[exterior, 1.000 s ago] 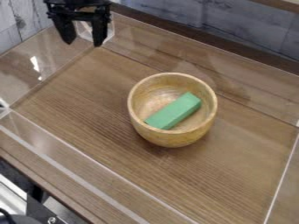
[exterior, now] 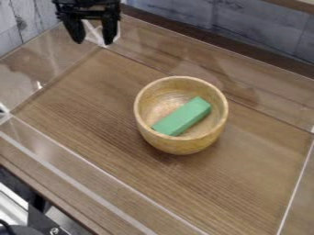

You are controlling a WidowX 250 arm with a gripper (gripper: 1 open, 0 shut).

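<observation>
A wooden bowl (exterior: 179,96) stands right of centre on the wooden table, with a green block (exterior: 181,116) lying inside it. At the top left, a dark gripper (exterior: 91,37) hangs near the back edge of the table, well away from the bowl. It is small in view, but its two fingers appear apart, with nothing visible between them.
The wooden surface (exterior: 86,165) is bare around the bowl, on the left, in front and to the right. A pale wall or rim runs along the upper left edge.
The gripper has shifted slightly upward, toward the back. The bowl and the green block have not moved.
</observation>
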